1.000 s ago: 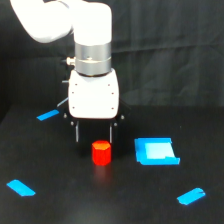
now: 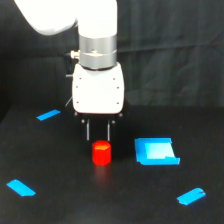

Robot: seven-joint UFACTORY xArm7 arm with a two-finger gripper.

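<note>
A small red block point(image 2: 101, 152), round or many-sided in outline, rests on the dark table, a little below the middle of the camera view. My gripper point(image 2: 98, 134) points down just above and behind it in the picture. Its two thin dark fingers point(image 2: 87, 131) are apart, with a gap showing between them. I see nothing held in that gap. Whether the fingertips touch the block cannot be made out.
A light blue open tray point(image 2: 156, 151) stands to the right of the block. Flat blue pieces lie at the front left point(image 2: 20, 188), front right point(image 2: 191, 196) and back left point(image 2: 48, 115). Bare table surrounds the block at the front.
My gripper has shifted slightly right and up in the picture, and its fingers are closer together than before. The red block and blue things have stayed put.
</note>
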